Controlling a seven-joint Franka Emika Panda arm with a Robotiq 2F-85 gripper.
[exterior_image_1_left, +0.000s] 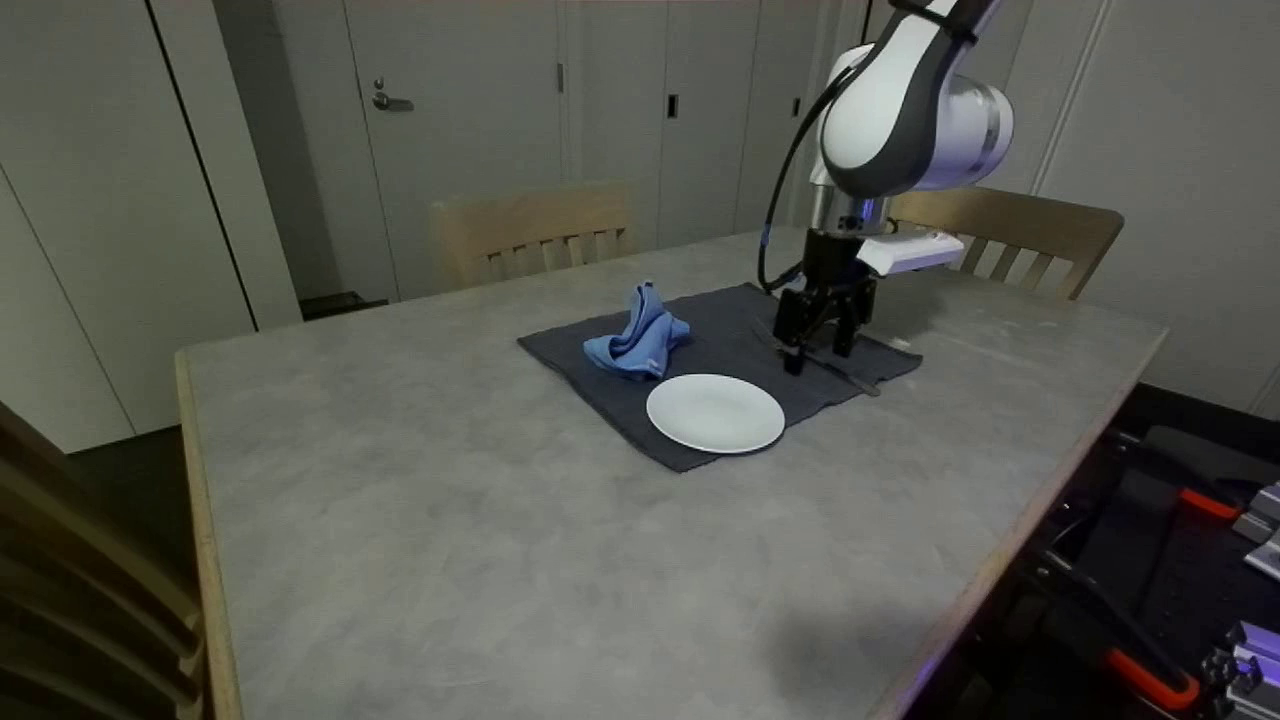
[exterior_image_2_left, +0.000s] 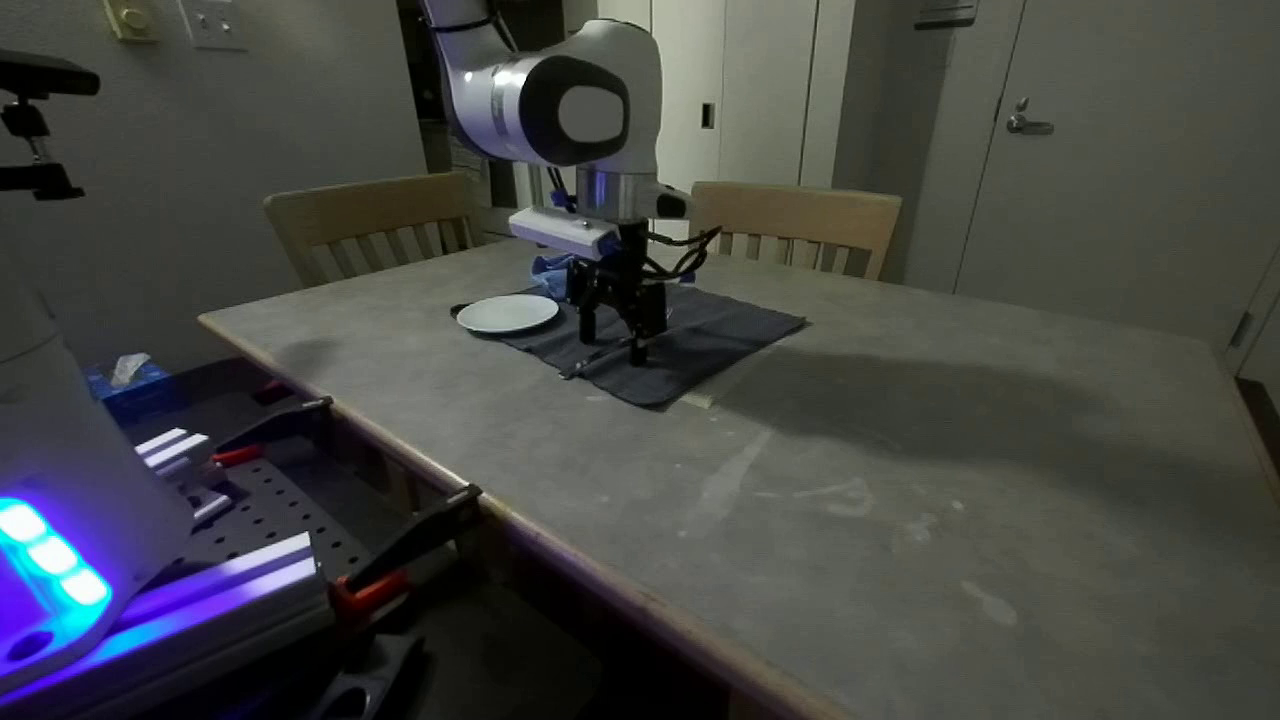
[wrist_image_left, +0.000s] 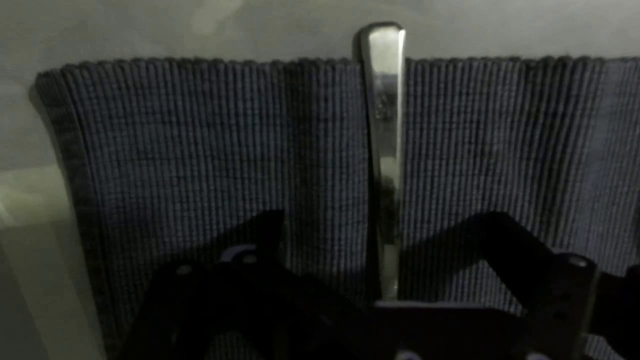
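My gripper (exterior_image_1_left: 819, 356) is open, low over the dark ribbed mat (exterior_image_1_left: 733, 324), its fingers apart on either side of a metal utensil. In the wrist view the utensil's shiny handle (wrist_image_left: 387, 120) runs between the two dark fingers, with its tip past the mat's edge onto the table. The gripper body hides the utensil's other end there. On the same mat lie a white plate (exterior_image_1_left: 715, 414) and a crumpled blue cloth (exterior_image_1_left: 642, 337). In exterior view 2 the plate (exterior_image_2_left: 507, 314) is left of my gripper (exterior_image_2_left: 613, 346), and the cloth is partly hidden behind it.
The grey table (exterior_image_1_left: 480, 540) is bare around the mat. Wooden chairs (exterior_image_1_left: 540, 234) stand along its far side. Clamps with orange parts (exterior_image_2_left: 372, 594) grip the table edge near the robot base.
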